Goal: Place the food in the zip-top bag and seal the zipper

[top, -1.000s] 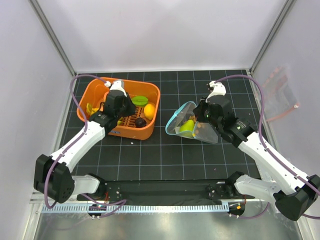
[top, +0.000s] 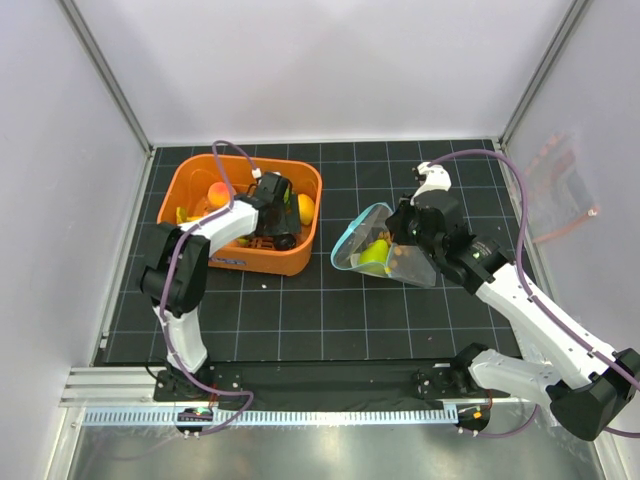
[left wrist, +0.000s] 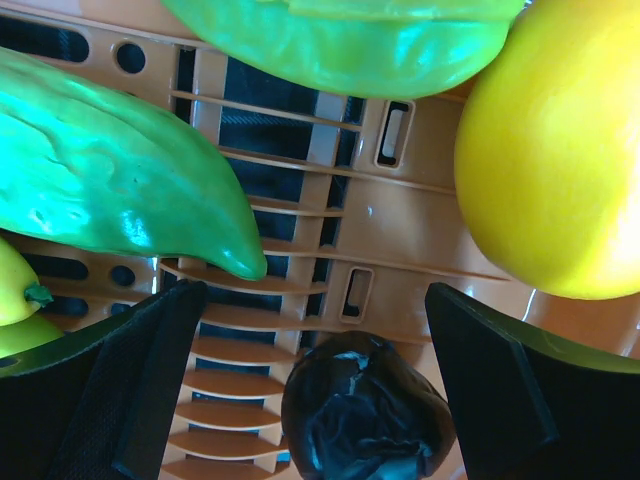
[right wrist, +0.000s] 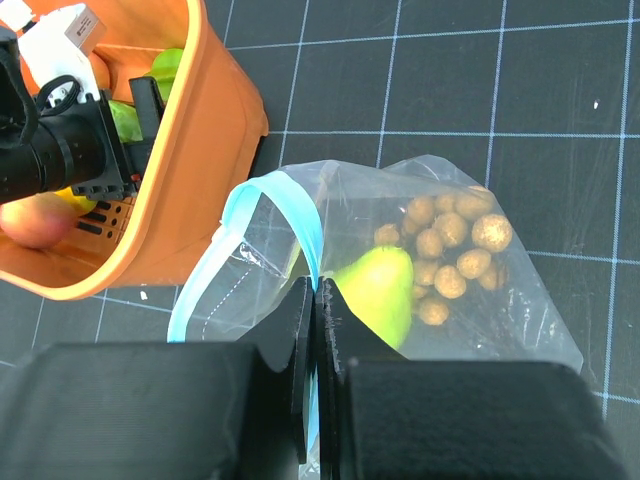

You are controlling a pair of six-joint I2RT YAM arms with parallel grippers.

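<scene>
My left gripper is open inside the orange bin [top: 170, 205], above a dark round fruit [left wrist: 365, 410]. Green peppers [left wrist: 120, 170] and a yellow fruit [left wrist: 550, 150] lie around it. The clear zip bag [right wrist: 500, 310], with a blue zipper edge [right wrist: 200, 280], holds a green pear [right wrist: 375, 290] and several small brown round pieces [right wrist: 450, 280]. My right gripper is shut on the bag's rim.
The bin fills the left of the dark grid mat [top: 320, 320]; the bag lies right of it. Bare mat shows in front and behind the bag.
My left arm has swung forward and right, its gripper now deeper over the bin's right part. The right arm and bag have not visibly moved.
</scene>
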